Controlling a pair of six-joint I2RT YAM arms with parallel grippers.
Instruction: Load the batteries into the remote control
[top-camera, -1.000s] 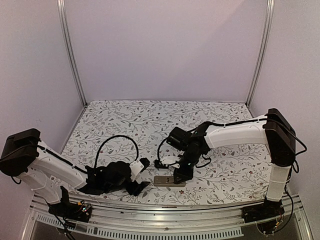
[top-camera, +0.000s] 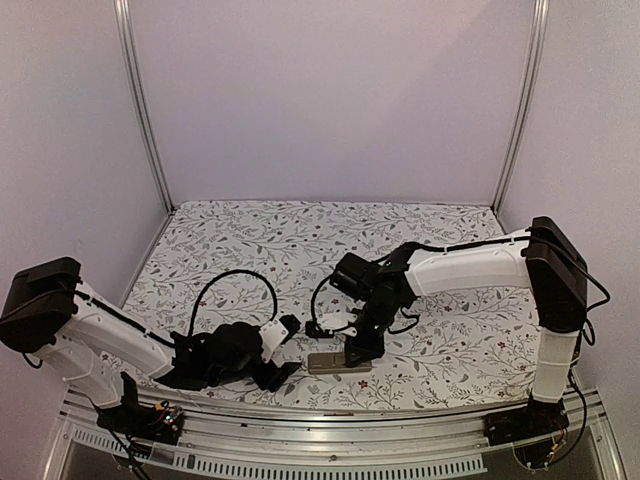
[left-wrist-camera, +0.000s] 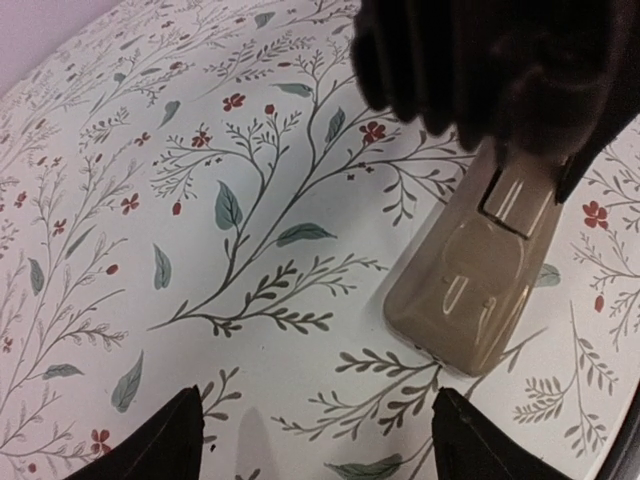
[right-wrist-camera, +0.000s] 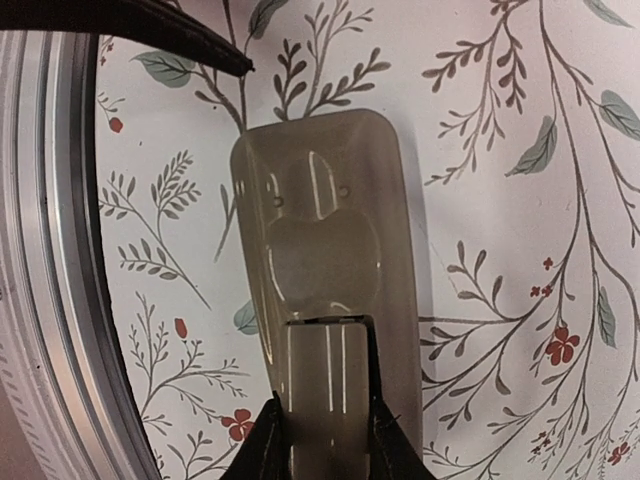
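A taupe plastic remote control (top-camera: 330, 362) lies back-up near the front of the patterned table, its length running left to right in the top view; in the right wrist view its body (right-wrist-camera: 320, 250) is upright in the frame. My right gripper is shut on the remote's narrow cover piece (right-wrist-camera: 325, 365) at the compartment end. In the left wrist view the remote (left-wrist-camera: 455, 280) is partly hidden by the right gripper. My left gripper stands open to its left, nothing between its fingers. I cannot see any batteries.
The metal front rail (right-wrist-camera: 55, 250) runs close beside the remote. The table's back half (top-camera: 330, 230) is clear, and pale walls enclose it at the back and sides.
The right gripper has shifted very slightly left along the remote in the top view. The left arm has not visibly moved.
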